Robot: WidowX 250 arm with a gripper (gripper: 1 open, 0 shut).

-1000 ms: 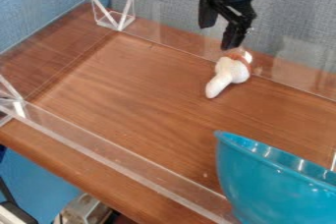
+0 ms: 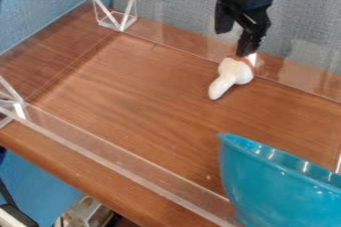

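Observation:
The black gripper [image 2: 234, 37] hangs at the top right of the wooden table, its fingers apart with nothing seen held between them. Just below it a white plush or soft object [image 2: 230, 78] with an orange band lies on the table near the back edge, its thin end toward the front. A large teal bowl [image 2: 276, 181] fills the lower right corner.
A clear low barrier [image 2: 127, 166] runs along the front edge. White brackets stand at the back left [image 2: 115, 18] and left side [image 2: 11, 108]. The middle and left of the table are bare.
The gripper has shifted slightly, moving a little right and downward over the white object. The white object and bowl look unmoved.

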